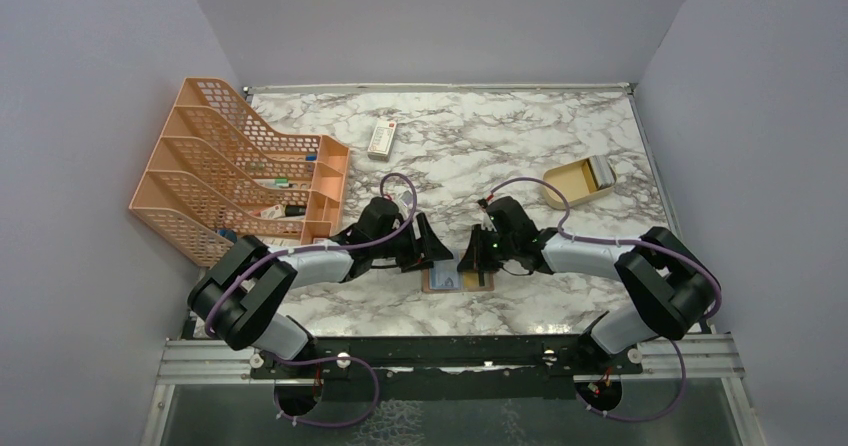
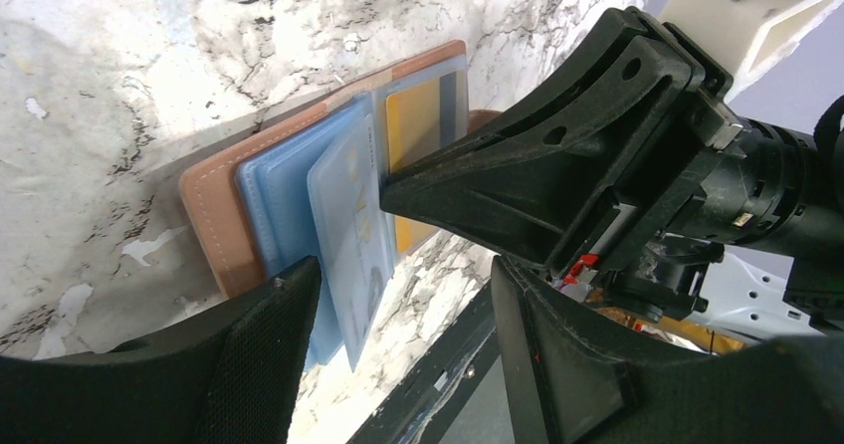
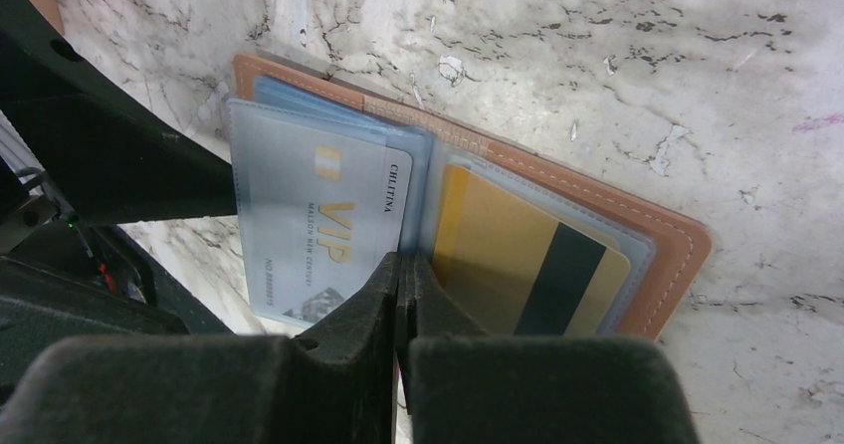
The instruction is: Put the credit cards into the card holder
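Note:
The brown card holder [image 3: 687, 235] lies spread on the table, near the front edge. Its clear sleeve on the left half bears a pale VIP card [image 3: 299, 215], and this leaf stands tilted up off the blue pages [image 2: 274, 200] beneath. A gold card with a black stripe [image 3: 503, 255] lies in the clear pocket on the right half. My left gripper is part open at the tilted leaf, whose corner reaches between the fingers without both touching it. My right gripper is shut, its tips at the inner edge of the leaf, by the fold.
An orange divided organiser [image 1: 333, 156] holding small items stands at the left. Further back lies a white box [image 1: 382, 140]. At the right is a tan open box [image 1: 567, 181] with greyish pieces. The back middle of the table is bare.

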